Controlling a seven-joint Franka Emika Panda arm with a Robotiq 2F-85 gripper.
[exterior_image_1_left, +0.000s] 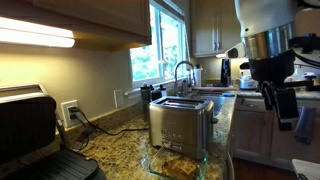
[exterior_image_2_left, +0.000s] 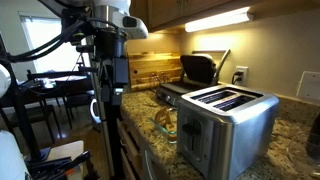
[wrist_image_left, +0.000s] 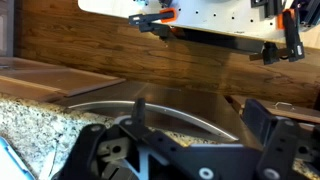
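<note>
A silver two-slot toaster stands on the speckled counter; the second exterior view shows its side and top slots. In front of it sits a clear glass container holding brown, toast-like pieces. That container is partly hidden behind the toaster in the second exterior view. My gripper is open, with nothing seen between its spread fingers. It hangs off the counter's front, apart from toaster and container. Below it, the wrist view shows a curved metallic strip and the counter's edge.
A black contact grill with its lid raised stands at the counter's far end. An upper cabinet overhangs the grill. Drawer and cabinet fronts run under the counter edge. Behind the toaster, a faucet rises near the window.
</note>
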